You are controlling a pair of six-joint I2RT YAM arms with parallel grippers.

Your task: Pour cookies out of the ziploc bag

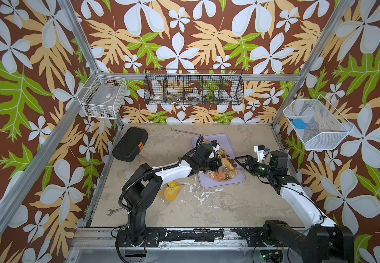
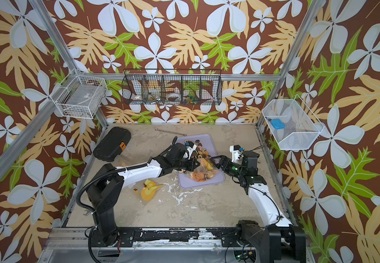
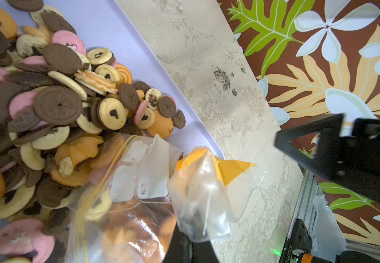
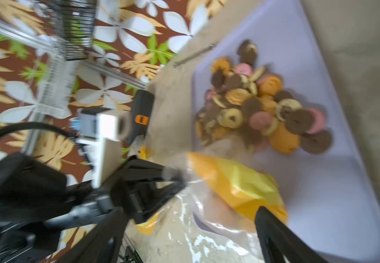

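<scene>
The clear ziploc bag [image 3: 133,206], with a yellow-orange patch [image 4: 242,184], lies slumped on the lilac tray [image 1: 229,184]; orange cookies show inside it. My left gripper is shut on a gathered piece of its film, which partly covers the fingertips. Loose cookies [image 3: 62,105] in brown, pink and cream are heaped on the tray beside the bag. My right gripper [image 1: 239,160] stands open by the tray's right edge. Its spread fingers [image 4: 266,228] frame the bag in the blurred right wrist view, without visibly closing on it.
A clear plastic bag with a yellow-orange print lies on the table left of the tray. A black case [image 1: 129,143] lies at the back left, a metal rod [image 1: 186,132] behind the tray. Wire baskets [image 1: 193,87] hang along the walls. Table space is clear at the front.
</scene>
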